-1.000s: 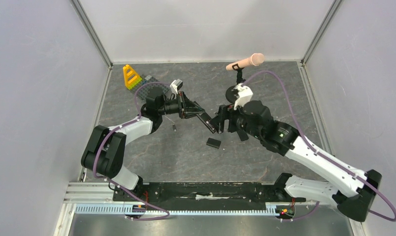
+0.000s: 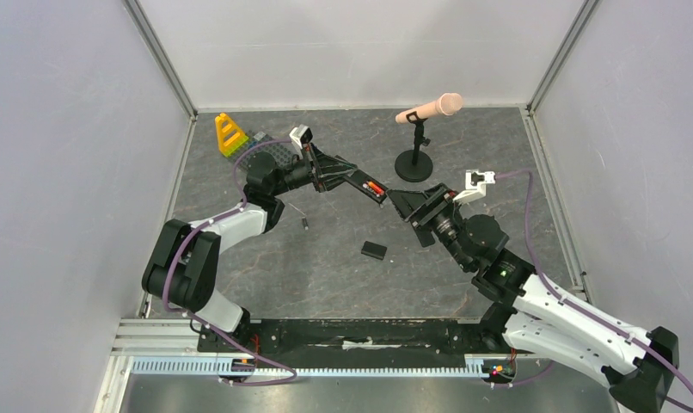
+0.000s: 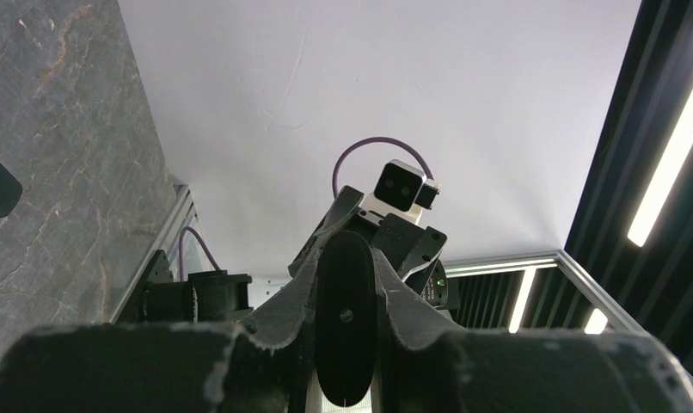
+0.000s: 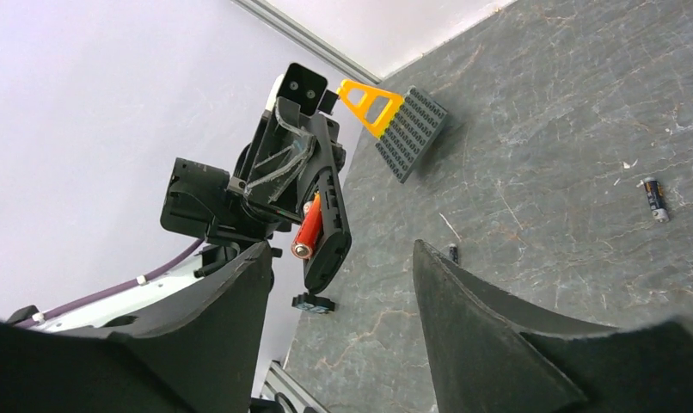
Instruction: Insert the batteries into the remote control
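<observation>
My left gripper (image 2: 341, 172) is shut on the remote control (image 2: 360, 181), held in the air; in the left wrist view its dark end (image 3: 346, 301) sits between the fingers. An orange battery (image 4: 308, 232) lies in the remote's open compartment, seen in the right wrist view and top view. My right gripper stands part open just off the remote's free end, with nothing between its fingertips. A loose battery (image 4: 654, 198) lies on the floor, and a smaller dark one (image 4: 453, 253) is partly hidden behind a right finger.
A black rectangular piece (image 2: 373, 250) lies on the grey work surface (image 2: 309, 275). A microphone-like stand with a pink cylinder (image 2: 429, 110) is at the back right. A grey plate with yellow triangle (image 2: 231, 133) sits at the back left. The front middle is mostly clear.
My right arm has moved right, backing away from the remote's end, and its head has turned. The left arm and remote shifted slightly, and the orange in the compartment shows more clearly now.
</observation>
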